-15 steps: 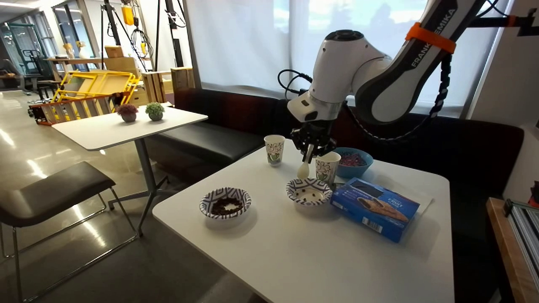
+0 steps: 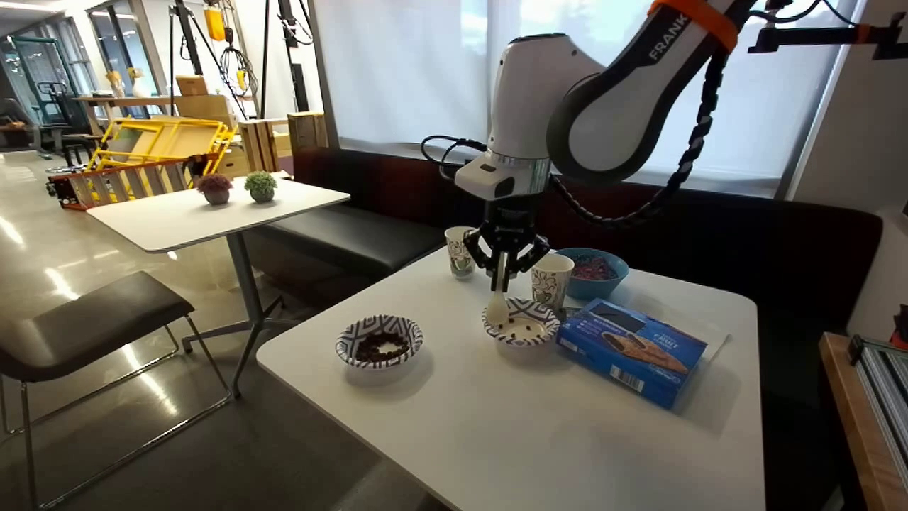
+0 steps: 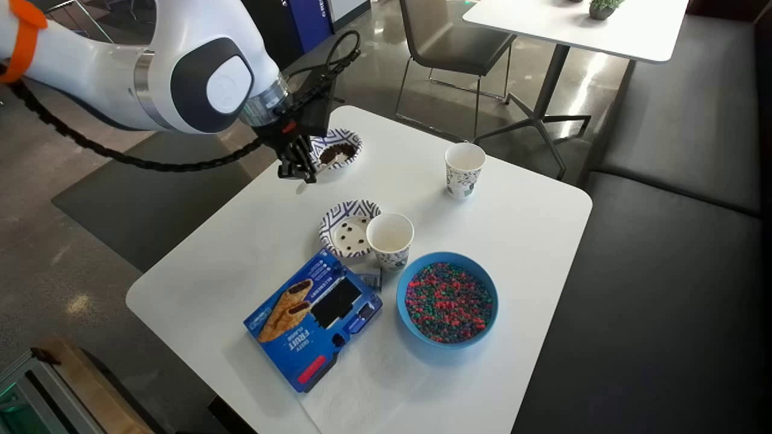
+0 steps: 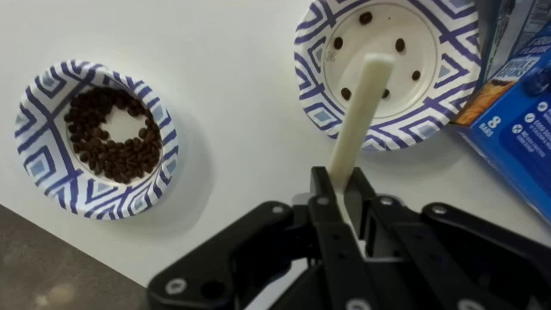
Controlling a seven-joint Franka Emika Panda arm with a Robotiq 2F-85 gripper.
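Observation:
My gripper (image 2: 504, 271) is shut on a pale spoon (image 2: 497, 308), whose wide end hangs down in exterior view 1. In the wrist view, the spoon's pale handle (image 4: 361, 116) sticks out between the fingers and crosses in front of the patterned bowl (image 4: 321, 98) with several scattered dark beans. Exterior view 2 shows the gripper (image 3: 307, 177) off to the side of that bowl (image 3: 329, 231), above the table. A second patterned bowl (image 4: 38, 139) holds a larger heap of dark beans (image 4: 124, 157). Whether the spoon carries any beans is hidden.
Beside the sparse bowl lie a blue bar box (image 3: 311, 318) and a paper cup (image 3: 391, 239). Another cup (image 3: 463, 170) stands apart towards the bench. A blue bowl (image 3: 494, 289) holds colourful bits. Bare white table (image 2: 477, 426) stretches across the front in exterior view 1.
In exterior view 1, the arm has shifted left with the spoon still held, and the spoon now appears lower, overlapping the sparse bowl's rim. Bowls, cups and box have not moved.

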